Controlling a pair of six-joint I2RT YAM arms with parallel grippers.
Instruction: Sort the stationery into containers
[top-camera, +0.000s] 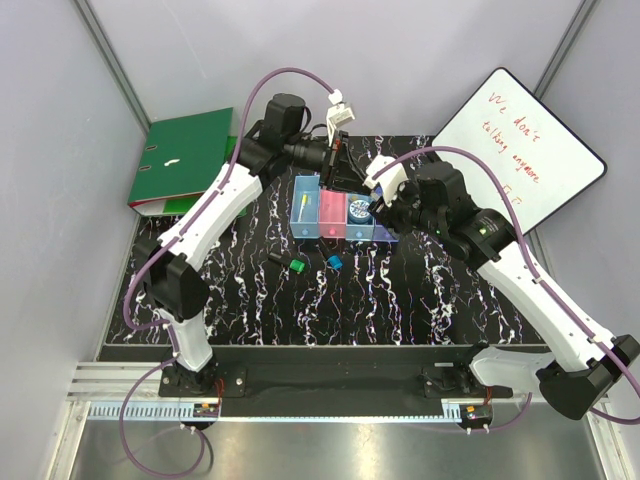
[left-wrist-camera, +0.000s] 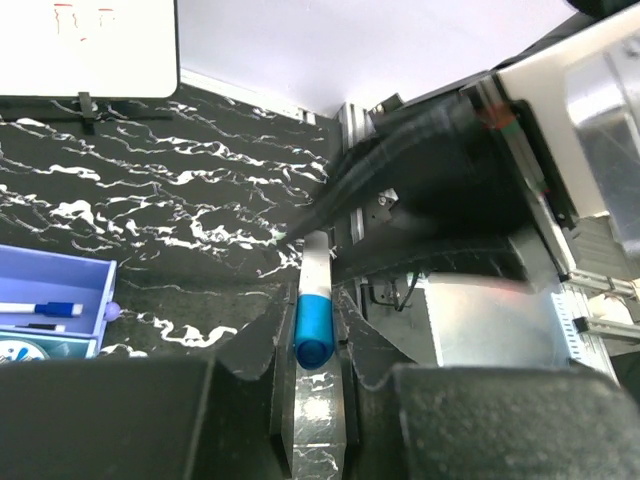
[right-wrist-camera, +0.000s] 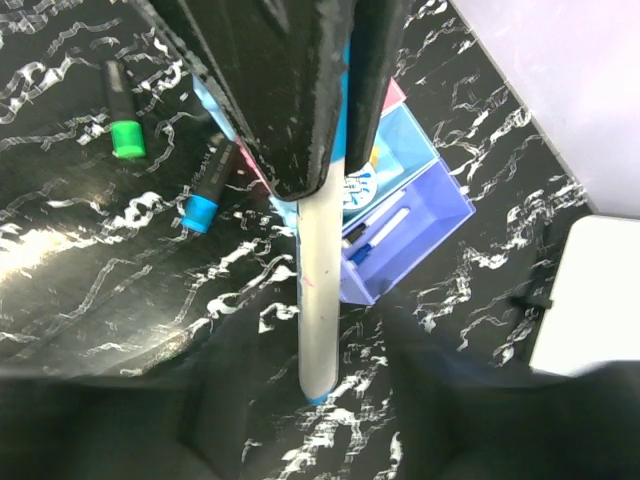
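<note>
A white marker with blue ends (right-wrist-camera: 320, 280) is held by my left gripper, shut on it, above the organizer (top-camera: 332, 215) in the middle. My right gripper is around the marker's other end, its blurred fingers apart on either side. From the top the two grippers meet and hide most of the marker. A green-capped marker (top-camera: 296, 266) and a blue-capped marker (top-camera: 334, 260) lie on the table in front of the organizer. The purple compartment (right-wrist-camera: 420, 225) holds pens.
Green binders (top-camera: 180, 160) lie at the back left. A whiteboard (top-camera: 520, 140) with red writing stands at the back right. The front of the black marbled table (top-camera: 350, 310) is otherwise clear.
</note>
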